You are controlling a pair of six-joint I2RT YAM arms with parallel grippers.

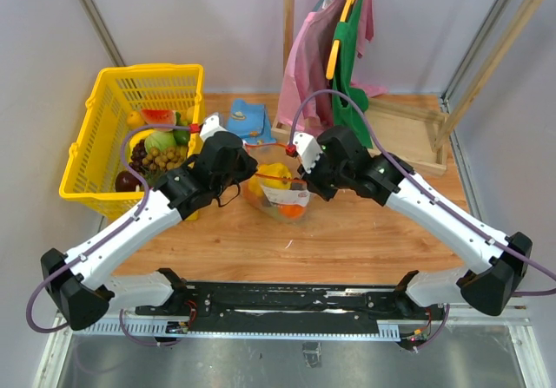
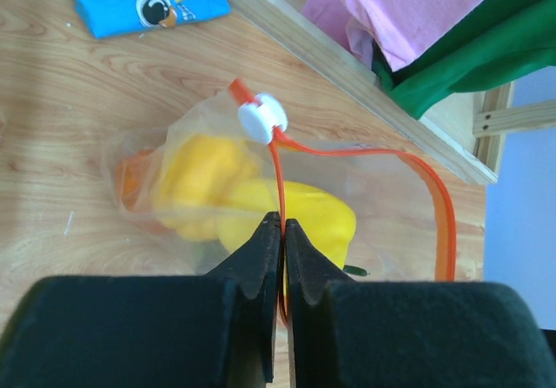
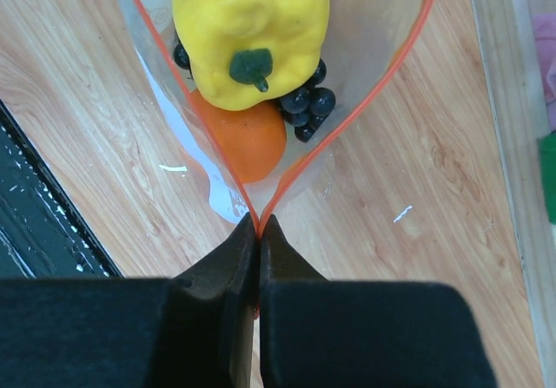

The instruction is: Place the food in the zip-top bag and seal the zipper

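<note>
The zip bag [image 1: 280,210] stands on the wooden table between the arms, holding a yellow pepper [image 3: 249,23], an orange fruit [image 3: 236,141] and dark grapes [image 3: 296,101]. Its red-edged mouth runs between the grippers. My left gripper is shut on the bag's rim at one end, near a white slider [image 2: 261,117]. My right gripper is shut on the other end, where the two red edges meet; the mouth spreads open from there.
A yellow basket [image 1: 87,152] of food sits at the left. A blue cloth [image 1: 248,121] lies behind the bag. A wooden rack [image 1: 498,58] with pink and green garments stands at the back right.
</note>
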